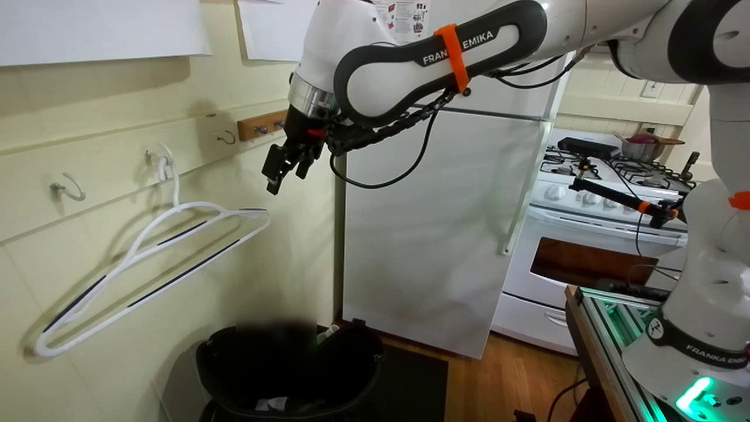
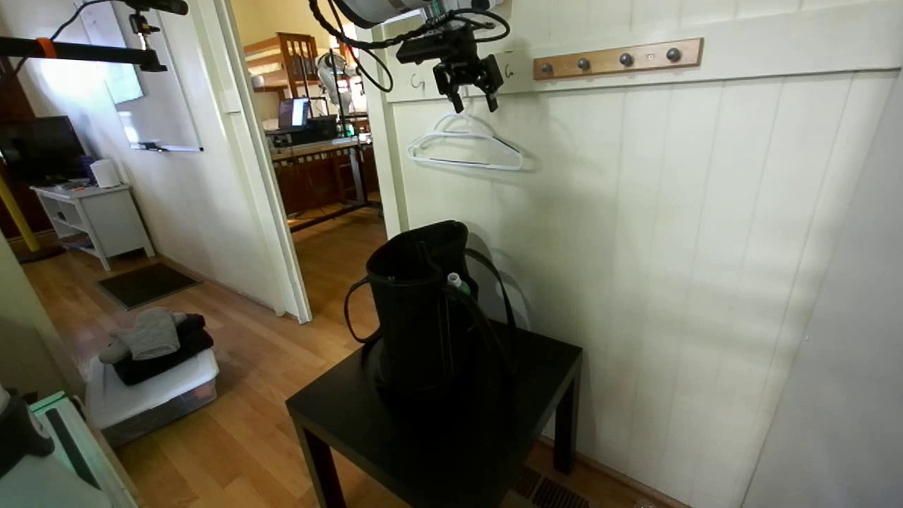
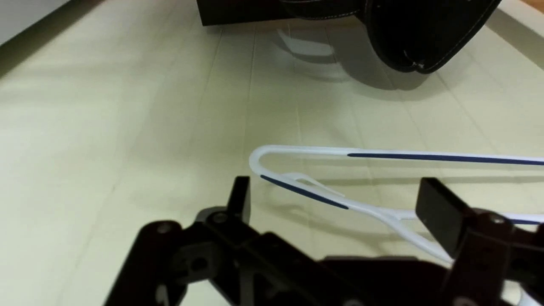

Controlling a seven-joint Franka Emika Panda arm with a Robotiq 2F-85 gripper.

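A white hanger with dark strips along its bars hangs from a wall hook. It also shows below the arm in exterior view 2, as a white hanger. My gripper is up near the wall, to the right of the hanger in exterior view 1, apart from it. In the wrist view the fingers stand wide apart, open, with nothing gripped. Beyond them the hanger's rounded end lies across the view, partly behind the right finger.
A black bag stands open on a black table below the hanger. Empty hooks and a wooden peg rail are fixed to the wall. The fridge is close behind the arm in exterior view 1.
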